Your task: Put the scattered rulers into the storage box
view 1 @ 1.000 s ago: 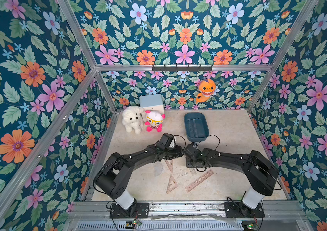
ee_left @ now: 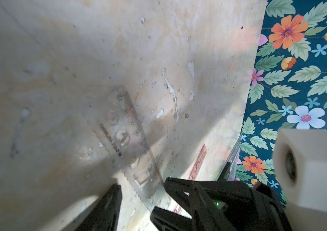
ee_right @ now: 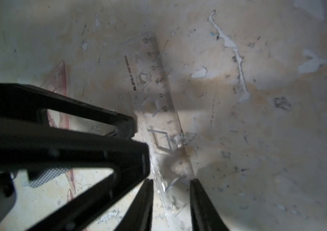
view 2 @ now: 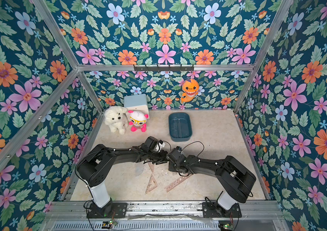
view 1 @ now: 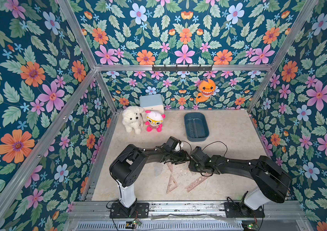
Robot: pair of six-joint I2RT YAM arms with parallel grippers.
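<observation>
Both grippers meet mid-table, low over a clear plastic ruler, also under them in the right wrist view (ee_right: 159, 100). My left gripper (view 1: 183, 159) is open, with nothing clearly held. My right gripper (view 2: 173, 167) sits just right of it; whether it grips anything is unclear. A pink triangle ruler (view 1: 170, 186) and a pink straight ruler (view 1: 194, 184) lie toward the front. The blue storage box (view 1: 196, 127) stands at the back, right of centre.
A white plush dog (view 1: 132, 119), a pink-hatted toy (view 1: 154, 121) and a pale box (view 1: 151, 100) occupy the back left. An orange shark toy (view 1: 205, 89) is at the back wall. Right and left table areas are largely clear.
Both arms have changed pose: the left gripper moved slightly forward and right, the right gripper slightly toward the front and right. The toys and box are unmoved.
</observation>
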